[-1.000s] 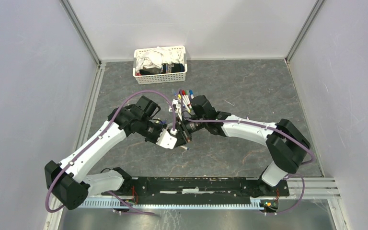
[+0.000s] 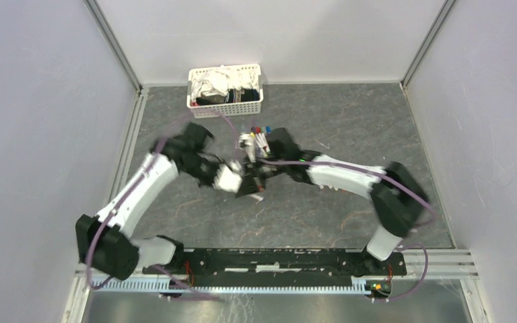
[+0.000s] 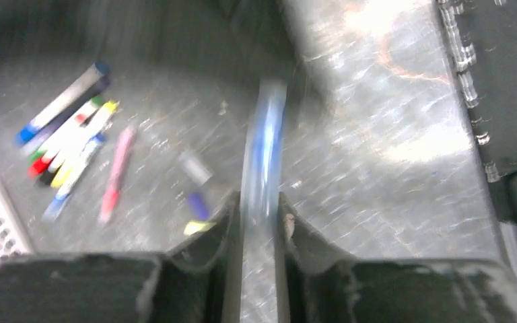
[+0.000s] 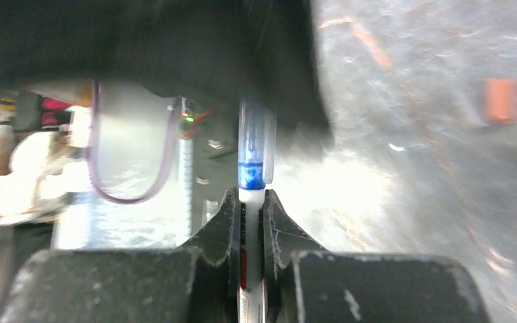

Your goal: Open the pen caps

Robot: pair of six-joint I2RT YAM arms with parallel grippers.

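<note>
A white pen with a blue band and a clear cap is held upright in the right wrist view. My right gripper is shut on its white body. The cap's far end runs up behind a dark, blurred shape. In the left wrist view the blue-tinted pen is smeared by motion, its near end at the tips of my left gripper. A gap shows between those fingers, so the fingers look part open around or just behind that end. Other markers lie bunched on the table.
A pink pen lies apart from the bunch. Small loose pieces, one purple and one yellow, are near it. An orange piece lies on the right. The white basket with cloth stands at the back.
My left arm is now blurred in motion, its elbow shifted right and its purple hose hanging differently. The right arm's elbow is blurred too. Both grippers stay close together near the middle.
</note>
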